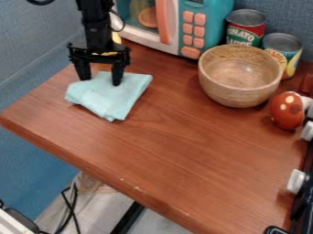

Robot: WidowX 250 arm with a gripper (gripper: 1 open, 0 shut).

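A black gripper (101, 71) hangs at the upper left over a folded light-blue cloth (108, 99) lying on the wooden table (184, 164). Its two fingers stand apart, their tips down at the cloth's upper part. Whether any cloth is between them is hard to tell.
A toy microwave (195, 27) stands at the back, with a tomato can (244, 27) and a second can (280, 53) to its right. A wooden bowl (240, 82) and a red spotted toy (286, 111) sit at the right. The table's middle and front are clear.
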